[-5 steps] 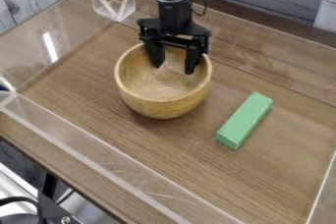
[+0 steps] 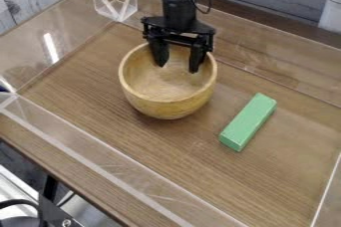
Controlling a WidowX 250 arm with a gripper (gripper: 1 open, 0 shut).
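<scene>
The black gripper (image 2: 177, 42) hangs at the top centre with its two fingers spread open over the far part of a wooden bowl (image 2: 167, 97), their tips reaching down into it. I see nothing held between them. A mint-green block (image 2: 248, 121) lies on the table to the right of the bowl.
The wooden table (image 2: 134, 171) is clear in front and to the left. A clear angular object (image 2: 118, 5) stands at the back left, and a white item (image 2: 333, 7) at the back right edge. Cables lie off the lower left corner.
The gripper has shifted very slightly upward. The bowl has shifted very slightly to the right, and the green block looks unmoved.
</scene>
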